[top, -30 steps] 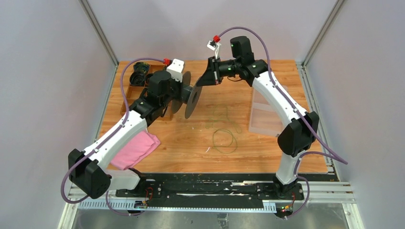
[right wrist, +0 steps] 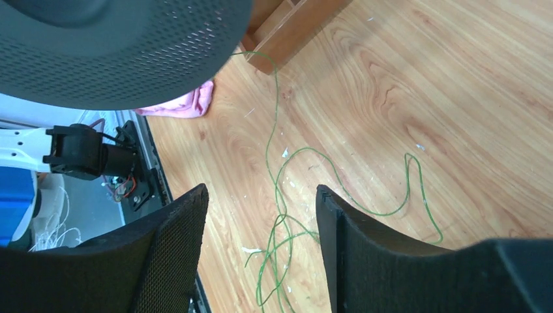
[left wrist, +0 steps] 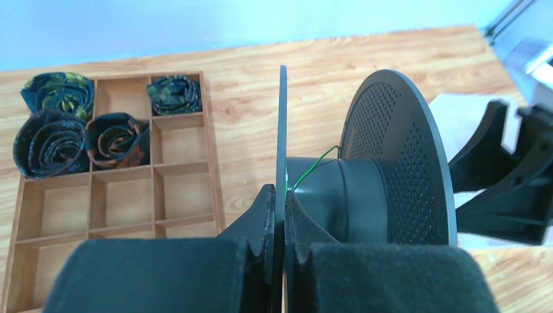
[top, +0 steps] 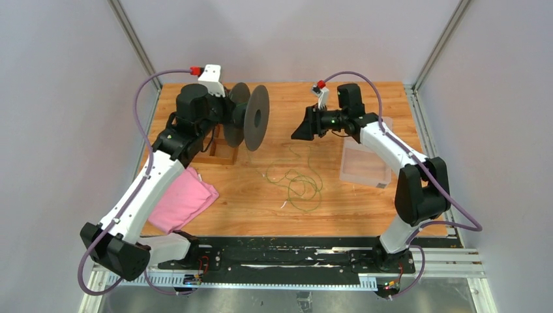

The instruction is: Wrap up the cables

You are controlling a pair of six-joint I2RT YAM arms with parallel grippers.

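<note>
A grey spool with two round flanges (top: 257,118) is held up above the table, my left gripper shut on its near flange, which stands edge-on in the left wrist view. Around the spool's dark core (left wrist: 336,195) runs a bit of green cable (left wrist: 319,161). From the spool the cable hangs down to the tabletop, where the rest lies in loose loops (top: 305,186). To the right of the spool, my right gripper is open with nothing between its fingers; the cable loops (right wrist: 279,215) show on the table beyond them.
A wooden compartment box (left wrist: 153,168) with several rolled dark cloths stands at the back left, under the left arm. The pink cloth (top: 182,201) lies front left. A clear plastic bin (top: 365,163) sits at the right. Bare table surrounds the loops.
My left gripper has moved left and back, carrying the spool. My right gripper has left the spool's flange, moving right and lower, and has opened. More cable now lies on the table.
</note>
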